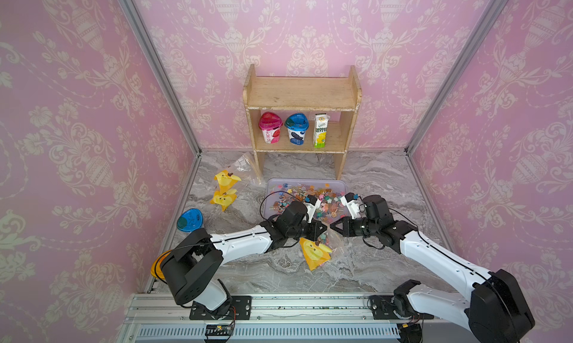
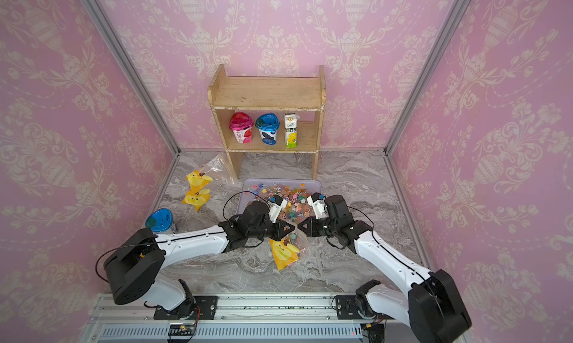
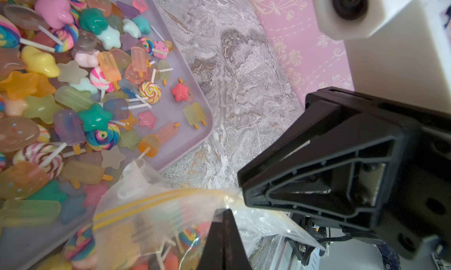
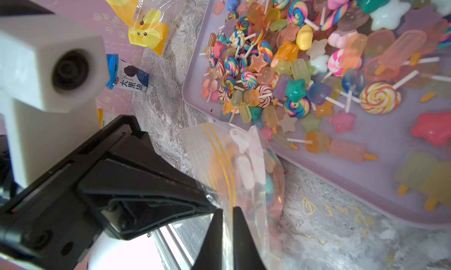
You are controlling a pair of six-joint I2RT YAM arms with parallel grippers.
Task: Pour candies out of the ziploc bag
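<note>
A clear ziploc bag (image 1: 316,252) with a yellow animal face and candies inside hangs at the front of the lilac candy tray (image 3: 185,133). Its zip strip runs across both wrist views at the fingertips. My left gripper (image 1: 318,229) is shut at the bag's top edge; the thin plastic (image 3: 155,209) passes at its tips. My right gripper (image 1: 337,226) faces it a short way to the right, shut, with the bag's top (image 4: 220,166) at its fingertips; whether film is between them is hard to tell.
A wooden shelf (image 1: 304,86) with two cups and a carton stands at the back. Yellow animal bags (image 1: 223,196) lie at the back left, a blue-lidded cup at the left. The table is clear on the right.
</note>
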